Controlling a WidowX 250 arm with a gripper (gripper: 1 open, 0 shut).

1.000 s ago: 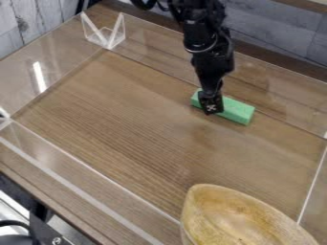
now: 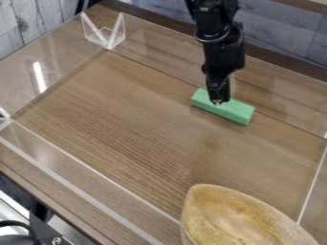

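A flat green rectangular block [image 2: 231,111] lies on the wooden table [image 2: 115,124], right of centre. The black gripper [image 2: 215,96] hangs from above at the block's middle, its tip just over it. The gripper looks shut, with nothing visible between its fingers.
A large yellow bowl [image 2: 236,215] sits at the front right edge. A clear plastic V-shaped piece [image 2: 105,31] stands at the back left. The middle and left of the table are clear.
The gripper has moved slightly to the right over the green block, uncovering more of it. The block looks to be in the same place.
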